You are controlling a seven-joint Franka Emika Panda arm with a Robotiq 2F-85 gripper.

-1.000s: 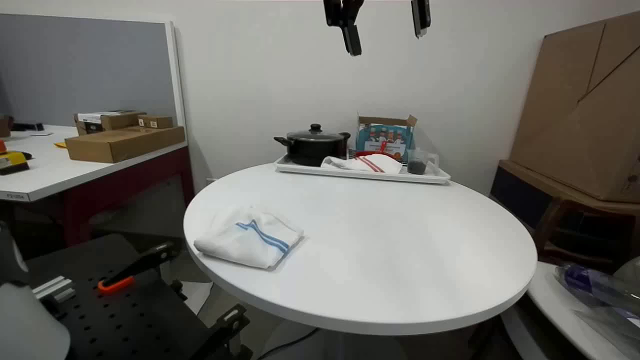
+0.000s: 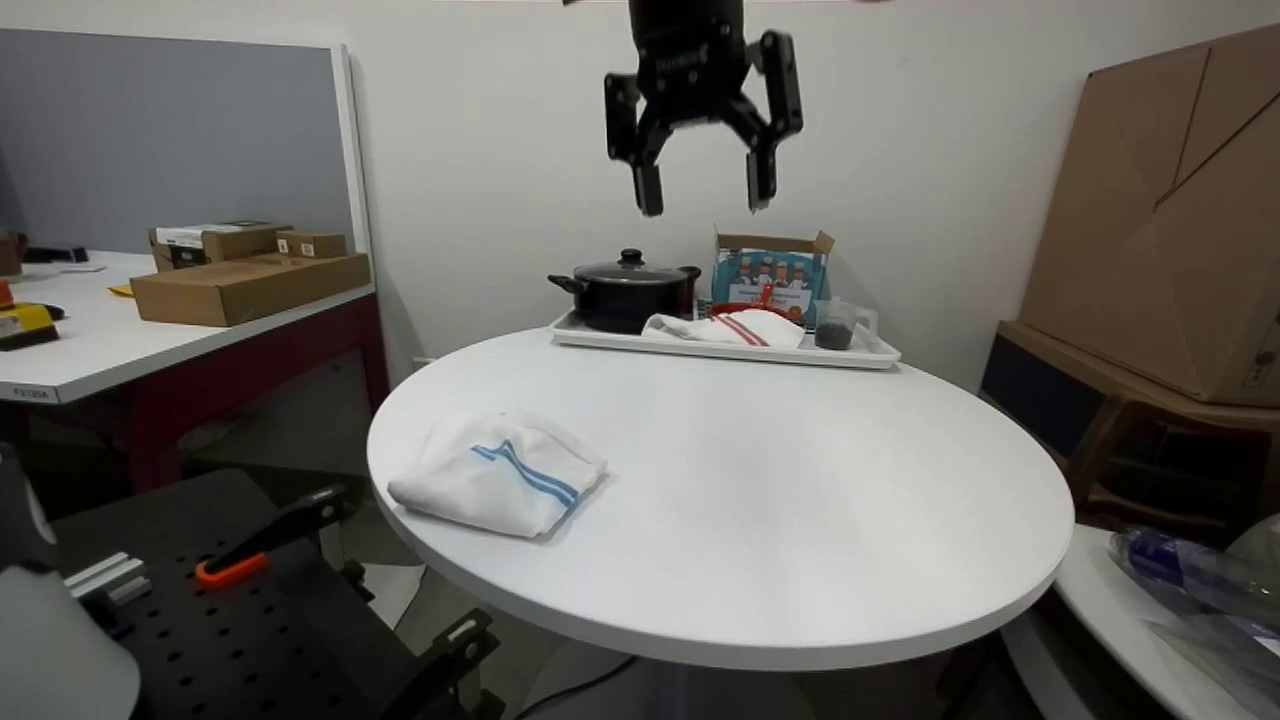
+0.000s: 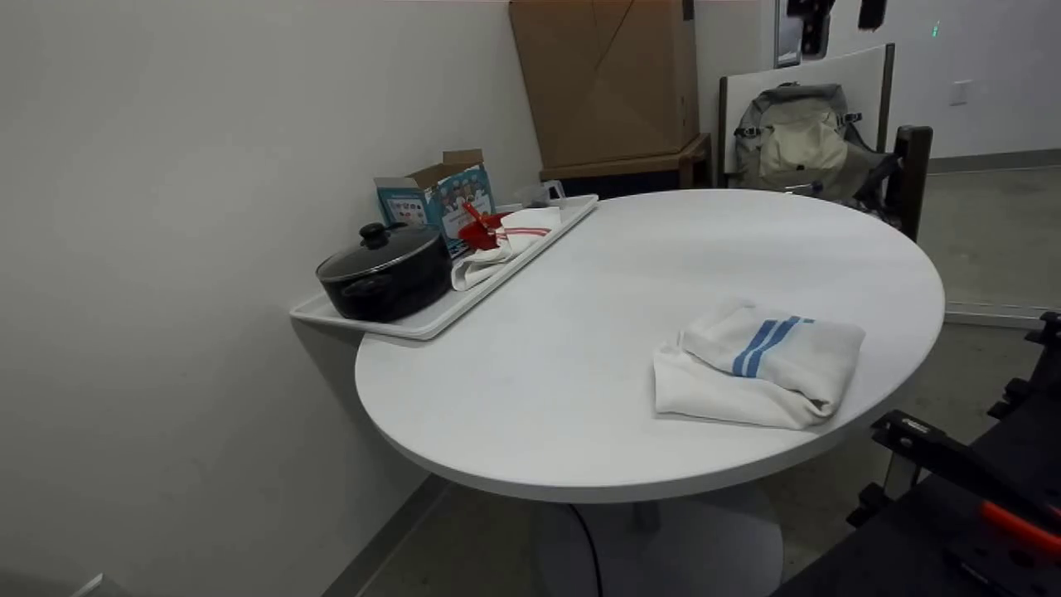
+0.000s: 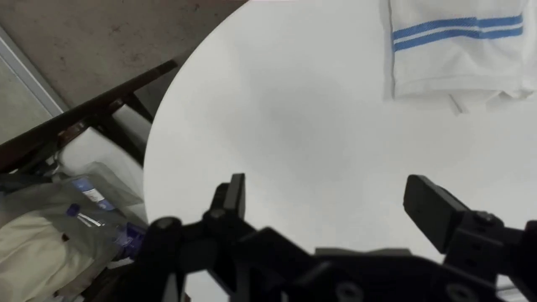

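Note:
A white towel with blue stripes (image 2: 504,474) lies folded near the table's left edge in exterior view 1. In the wrist view, part of that towel (image 4: 453,60) shows at the upper right, well beyond the fingertips. My gripper (image 2: 704,198) hangs high above the table, its fingers wide apart and nothing between them. Bare white tabletop (image 4: 312,141) fills the space past the open gripper in the wrist view. Only the gripper's lower end (image 3: 840,25) shows at the top of exterior view 2.
Along the wall, a white tray (image 2: 672,347) bears a lidded black pot (image 2: 626,294), a red-striped towel (image 2: 732,328), a blue box (image 2: 768,276) and a clear cup (image 2: 836,324). The table's middle and right are clear. Cardboard boxes (image 2: 1152,228) stand off to the right.
The gripper has come down and a little to the left in exterior view 1, so more of it shows. It stays open. The towel and the tray's contents have not moved.

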